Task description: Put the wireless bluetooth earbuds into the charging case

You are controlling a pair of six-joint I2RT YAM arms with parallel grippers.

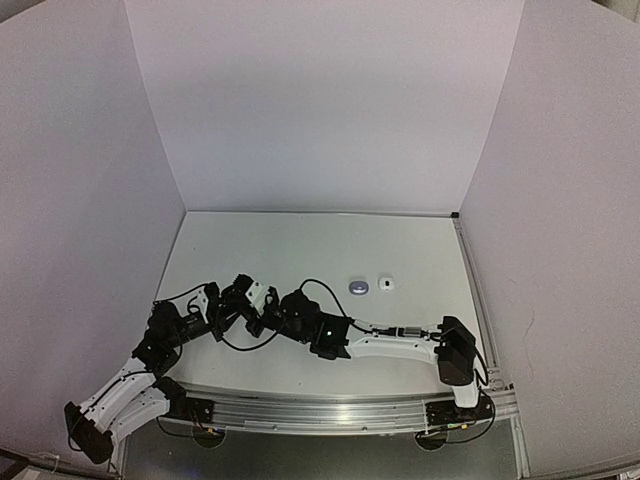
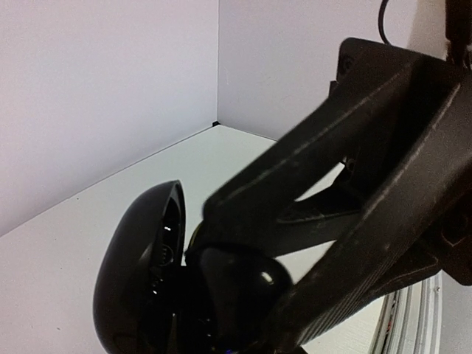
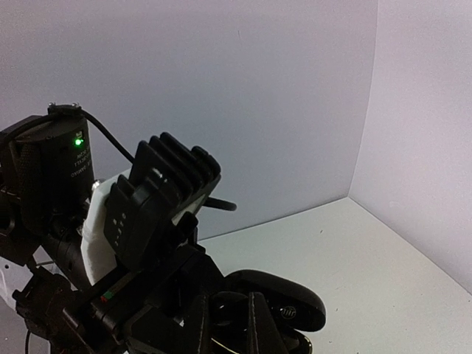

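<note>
The black charging case (image 2: 133,273) stands with its lid tilted open and fills the lower left of the left wrist view. In the right wrist view its lid (image 3: 295,299) rises behind my right gripper. My left gripper (image 1: 228,311) carries the case above the table, its fingertips hidden. The right fingers (image 3: 258,328) straddle a dark, rounded, glossy shape at the case; whether this is an earbud or part of the case, and whether they press on it, I cannot tell. No earbud can be made out separately.
A blue-grey disc (image 1: 358,287) and a small white item (image 1: 386,284) lie right of centre on the white table (image 1: 300,245). Tall pale walls (image 1: 330,100) enclose the back and sides. The table's back is clear; both wrists crowd closely together at left.
</note>
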